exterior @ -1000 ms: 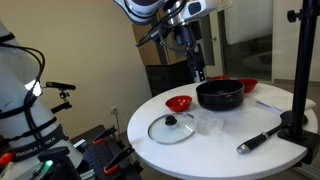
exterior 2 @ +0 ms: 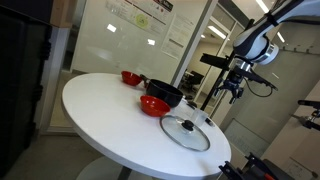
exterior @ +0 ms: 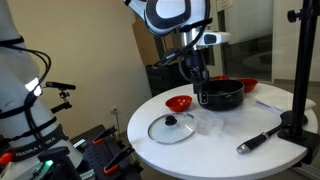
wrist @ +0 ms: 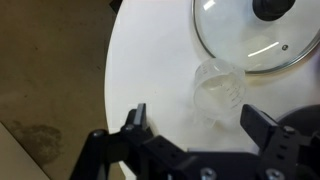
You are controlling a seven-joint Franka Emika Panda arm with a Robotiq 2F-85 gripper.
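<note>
Above the white table hangs my gripper, open, with nothing between its fingers. A clear plastic cup (wrist: 219, 91) lies on the table under it in the wrist view, near the glass lid. In exterior view 1 the cup (exterior: 208, 124) is just right of the lid (exterior: 171, 128), which has a black knob. A black pot (exterior: 220, 94) stands behind the cup. The gripper (exterior: 197, 92) is higher than the cup and shows in front of the pot.
Red bowls (exterior: 178, 103) sit at the left of the pot and behind it. A black-handled utensil (exterior: 258, 141) lies near the right edge, by a black post (exterior: 297, 90). The table's (exterior: 195, 158) front part is clear.
Over the last second the arm's head has turned and my gripper has come lower, toward the cup. The objects on the table stay where they were.
</note>
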